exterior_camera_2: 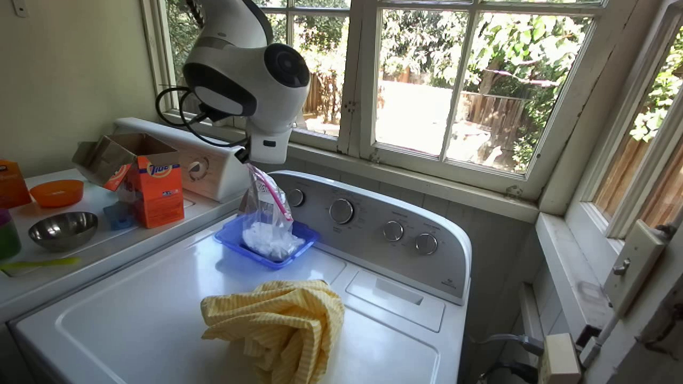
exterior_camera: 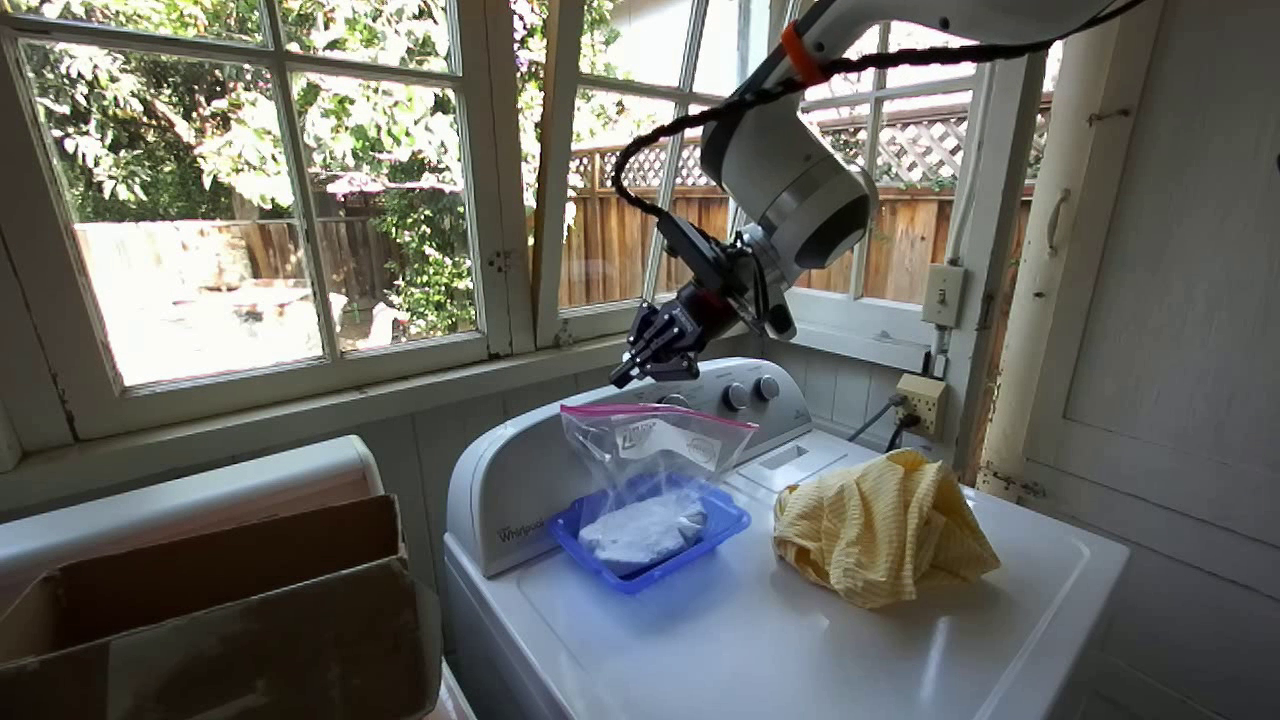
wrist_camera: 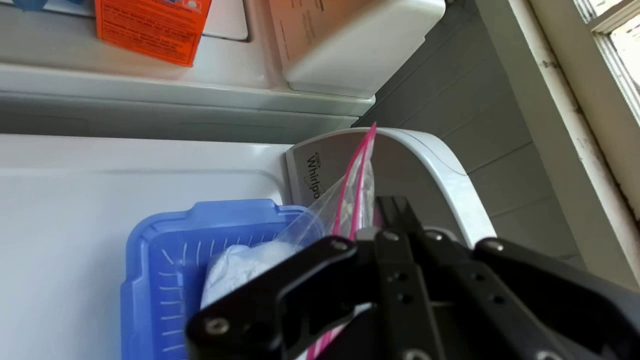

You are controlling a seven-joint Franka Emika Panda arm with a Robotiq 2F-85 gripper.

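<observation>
A clear zip bag [exterior_camera: 657, 450] with a pink top strip and white contents stands in a blue basket [exterior_camera: 632, 586] on the white machine, near its control panel. My gripper [exterior_camera: 620, 376] is shut, its fingertips just above and behind the bag's strip in exterior view 1, with nothing seen between them. In the wrist view the gripper has its fingers together, and the bag's pink strip [wrist_camera: 358, 180] runs beside and partly behind them. The arm hides the fingertips in exterior view 2, where the bag [exterior_camera_2: 264, 201] stands upright in the basket [exterior_camera_2: 237, 246].
A crumpled yellow striped cloth [exterior_camera: 882, 528] lies on the machine top. On the neighbouring appliance are an orange Tide box [exterior_camera_2: 161, 192], a metal bowl [exterior_camera_2: 64, 231] and an orange bowl [exterior_camera_2: 56, 192]. The control panel [exterior_camera_2: 378, 224] and window sill are close behind the gripper.
</observation>
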